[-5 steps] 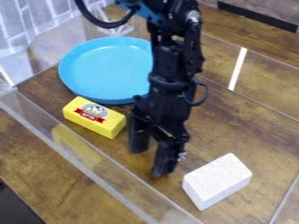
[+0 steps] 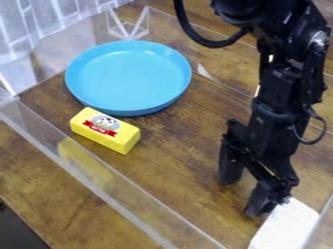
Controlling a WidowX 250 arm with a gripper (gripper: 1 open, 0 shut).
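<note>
My black gripper (image 2: 255, 185) is low over the wooden table at the right, open, its fingers near the surface beside a white block (image 2: 283, 230) at the lower right edge. A yellow box with a red label and a cartoon face (image 2: 101, 136) lies at the left. Behind it sits a blue plate (image 2: 128, 77).
Bare wood (image 2: 156, 195) fills the middle and lower left. A clear plastic wall runs along the left and front. Fabric hangs at the upper left corner.
My gripper has moved right, away from the yellow box to beside the white block. The white block now appears farther right and lower.
</note>
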